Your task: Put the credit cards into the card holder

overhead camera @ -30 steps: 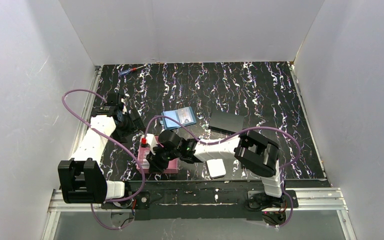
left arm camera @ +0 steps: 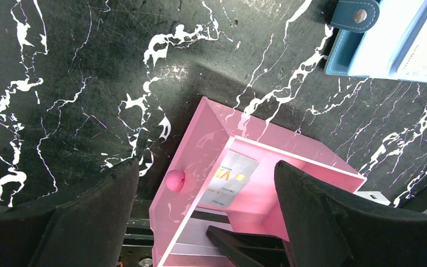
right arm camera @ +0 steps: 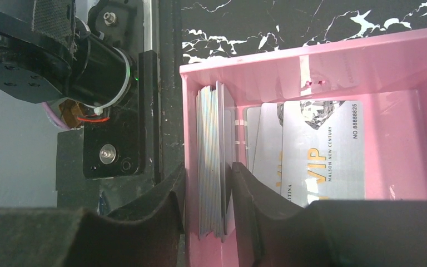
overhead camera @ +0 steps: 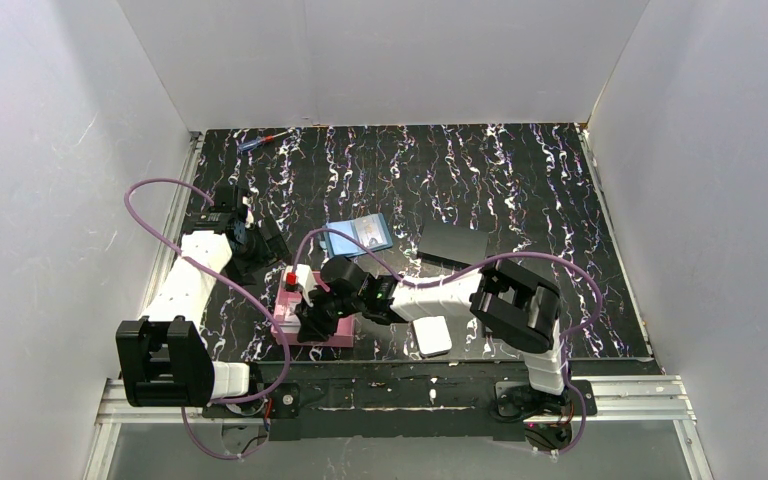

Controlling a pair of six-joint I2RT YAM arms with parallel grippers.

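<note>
The blue card holder [overhead camera: 357,233] lies spread on the table; its snap strap [left arm camera: 358,15] shows in the left wrist view. In the pink box [right arm camera: 322,58] a stack of cards [right arm camera: 208,150] stands on edge along one wall. My right gripper reaches into the box, closed around that stack and the box wall. Loose VIP cards [right arm camera: 328,150] lie flat on the box floor. My left gripper hangs over bare table behind and left of the box, open and empty.
A dark flat case [overhead camera: 452,242] and a white square block [overhead camera: 431,336] rest to the right. A screwdriver [overhead camera: 263,140] lies far back. Bare table [overhead camera: 380,165] surrounds the holder, and the box walls stand close about my right fingers.
My right gripper has shifted very slightly right over the box. The left arm, card holder and other objects stay put.
</note>
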